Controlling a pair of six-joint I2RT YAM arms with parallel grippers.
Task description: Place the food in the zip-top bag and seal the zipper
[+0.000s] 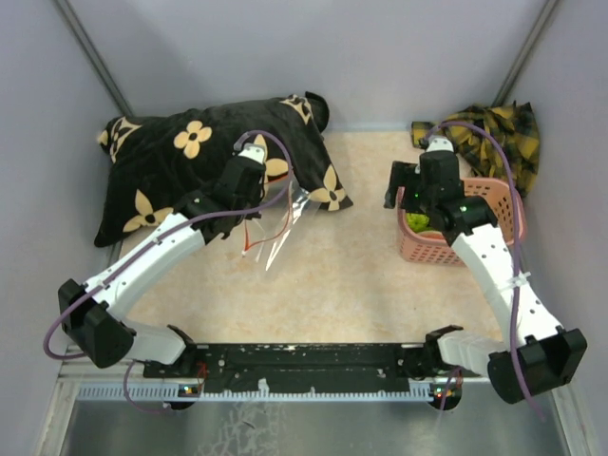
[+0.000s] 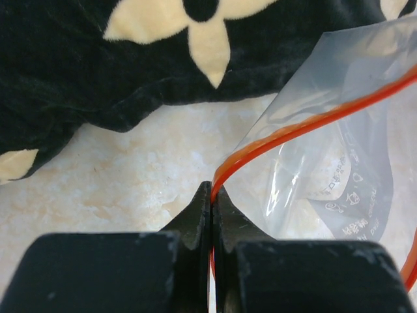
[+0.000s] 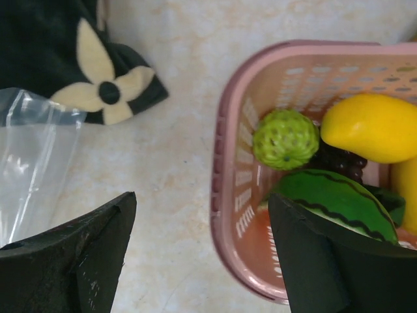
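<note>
My left gripper is shut on the orange-edged mouth of a clear zip top bag (image 2: pixel 313 173). The bag hangs off to the right of its fingers, its orange rim (image 2: pixel 280 135) curving wide and the mouth spread apart. In the top view the bag shows below and right of that gripper. My right gripper stands open over the left wall of a pink basket (image 3: pixel 225 169). Inside the basket are a bumpy green fruit (image 3: pixel 285 139), a yellow mango-like fruit (image 3: pixel 371 127), a striped green melon piece (image 3: pixel 339 199) and dark grapes (image 3: pixel 342 160).
A black cushion with cream flowers (image 1: pixel 204 157) lies at the back left, close behind the bag. Yellow-black checked cloth (image 1: pixel 494 142) is bunched behind the basket. The table's middle (image 1: pixel 351 275) is clear.
</note>
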